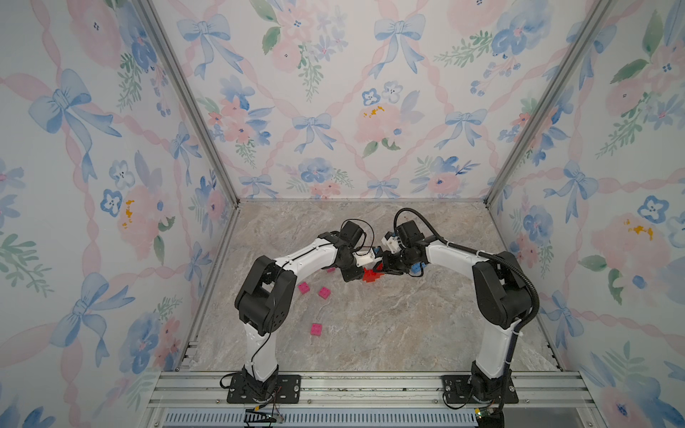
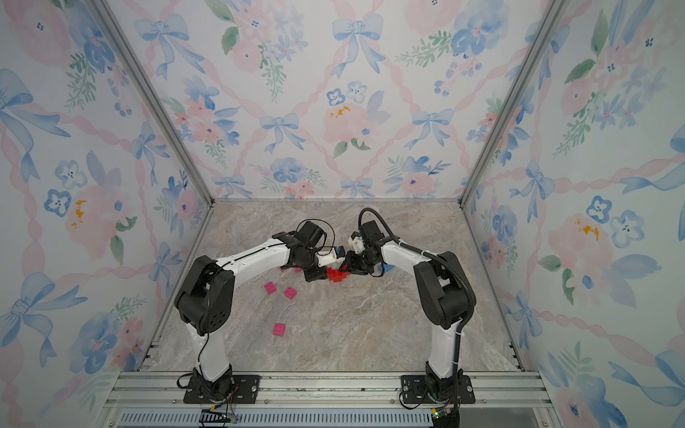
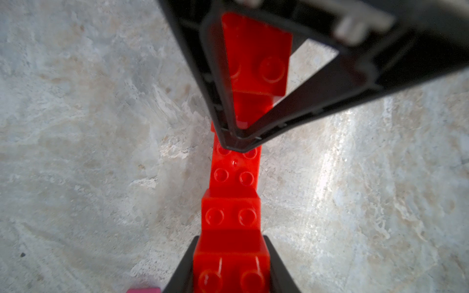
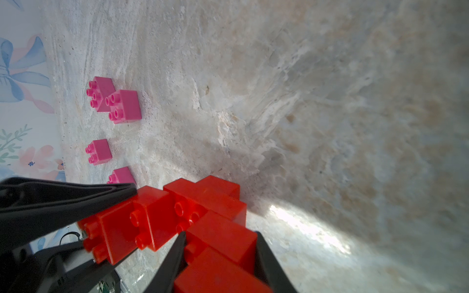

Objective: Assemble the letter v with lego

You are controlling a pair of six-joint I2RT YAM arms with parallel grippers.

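A stepped V-like assembly of several red bricks point(image 1: 369, 275) is held between my two grippers, near the middle of the table. In the left wrist view my left gripper is shut on its near end brick point(image 3: 231, 241); the right gripper's black fingers point(image 3: 217, 92) cross the far end. Seen from the right wrist, my right gripper is shut on the other end brick point(image 4: 222, 239). Red steps run from there to the left gripper's dark fingers point(image 4: 63, 202). Some joints between bricks are hidden, so I cannot tell whether all are pressed fully together.
Several loose pink bricks point(image 1: 324, 292) lie left of the assembly, one point(image 1: 316, 329) nearer the front. Something blue point(image 1: 416, 269) shows behind the right gripper. The front middle and right of the table are clear.
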